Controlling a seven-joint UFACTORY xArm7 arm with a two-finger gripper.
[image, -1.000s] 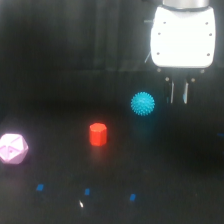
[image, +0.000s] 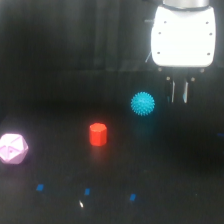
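Note:
High on the right is my gripper (image: 178, 98), below a white hand. Its two thin fingers stand apart, and nothing shows between them. To their left is a round, spiky light-blue ball (image: 143, 103). A red block (image: 98, 134) with a faceted outline sits left of the middle, lower than the ball. Near the left edge lies a pale pink faceted ball (image: 13, 148). None of the three touches the gripper or another object.
Small blue marks (image: 87, 191) are spread across the dark surface towards the front, with a small white fleck (image: 81, 204) among them. Wide dark free room surrounds the objects. A dark wall or curtain (image: 70, 40) fills the back.

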